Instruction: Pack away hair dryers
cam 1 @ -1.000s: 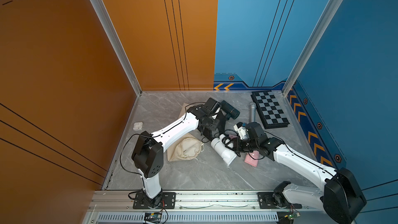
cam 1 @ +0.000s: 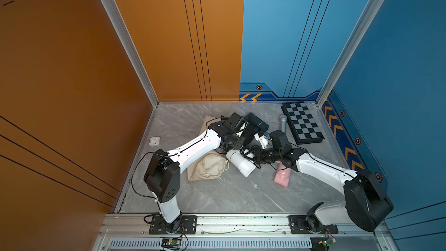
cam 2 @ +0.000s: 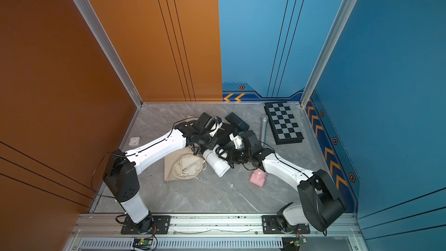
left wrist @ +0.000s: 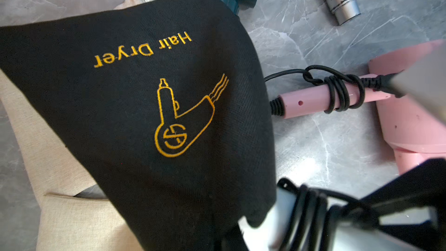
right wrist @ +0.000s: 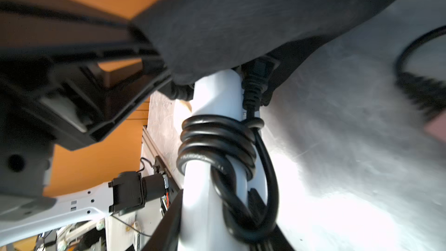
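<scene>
A black cloth bag (left wrist: 185, 88) with "Hair Dryer" in yellow hangs raised, my left gripper (cam 1: 234, 144) shut on its edge. The right wrist view shows my right gripper shut around the handle of a white hair dryer (right wrist: 211, 100), which has its black cord (right wrist: 216, 139) wound on it. The handle's end goes under the bag's lower edge; I cannot tell whether it is inside. The dryer's white barrel (cam 1: 241, 163) slants toward the front. In front of my right arm lies a pink hair dryer (cam 1: 282, 176). A dark green hair dryer (cam 1: 257, 123) lies at the back.
Beige cloth bags (cam 1: 211, 165) lie flat beneath and left of my left gripper. A silver rod-like object (cam 1: 283, 123) lies beside the checkered board (cam 1: 303, 121) at the back right. A small white box (cam 1: 154, 141) sits far left. The table's front is clear.
My right gripper has moved left and slightly back with the white dryer, bringing it up to the black bag. The left gripper has shifted only slightly.
</scene>
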